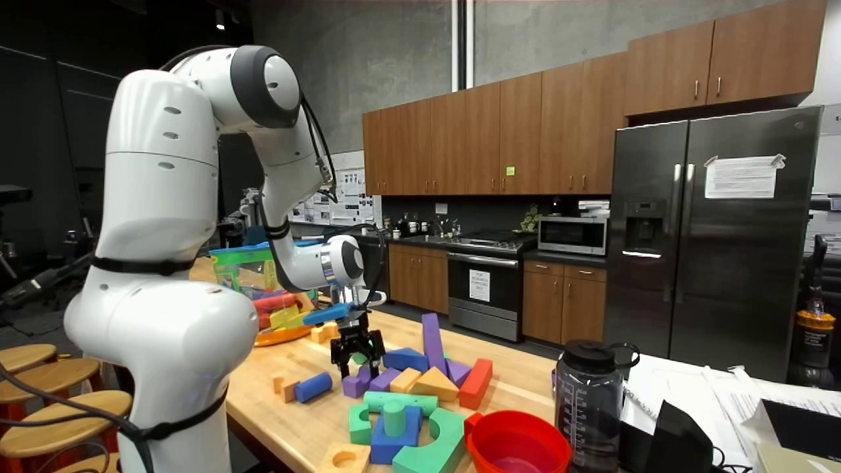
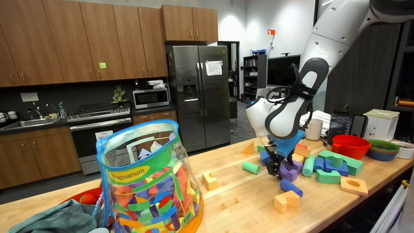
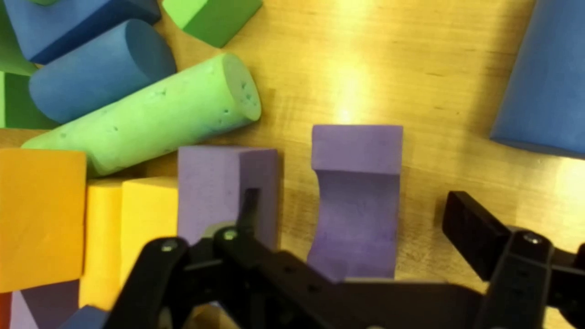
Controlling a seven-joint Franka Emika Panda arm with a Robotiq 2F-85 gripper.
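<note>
In the wrist view a purple notched block lies between the spread fingers of my gripper. The right finger has bare table between it and the block. Just in front of a second purple block is the left finger; whether they touch I cannot tell. Exterior view 1 shows my open gripper low over the table, by the purple notched block. From the other side, my gripper partly covers the purple blocks.
A blue cylinder and an orange arch block lie nearby. Green, orange and blue blocks crowd the other side, close to a red bowl. A clear bag of blocks stands farther off. Table between bag and gripper is mostly clear.
</note>
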